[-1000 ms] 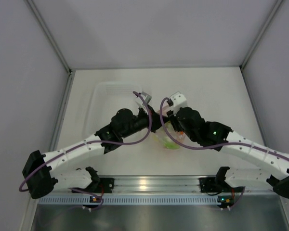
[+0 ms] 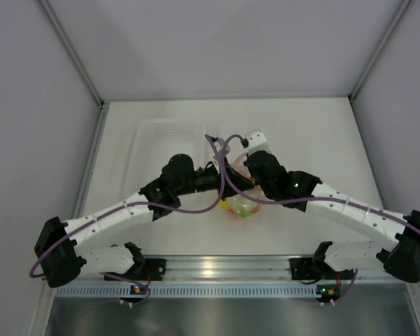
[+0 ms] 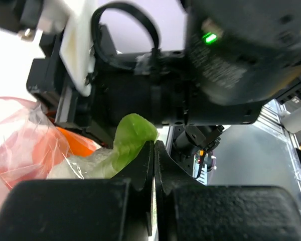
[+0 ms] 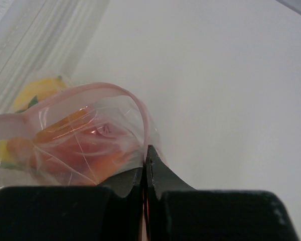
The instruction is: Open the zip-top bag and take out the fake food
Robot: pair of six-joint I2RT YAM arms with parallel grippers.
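Note:
The clear bag (image 2: 241, 206) with pink-edged top holds orange, red, yellow and green food shapes, partly hidden under both grippers in the top view. In the right wrist view, my right gripper is shut on the bag's pink edge (image 4: 105, 86), which runs down into its fingertips. My left gripper is shut, its tips against a green piece (image 3: 133, 135) in plastic; whether any film is between them is unclear. The right gripper's dark body fills the upper left wrist view, close beside the left fingertips.
A white tray (image 2: 136, 147) lies at the left of the white work surface. The surface is clear behind and to the right of the bag. The two arms nearly touch over the bag.
The right arm has moved back and a little left, and the left gripper has shifted slightly toward the front right. More of the bag's yellow part shows in the top view.

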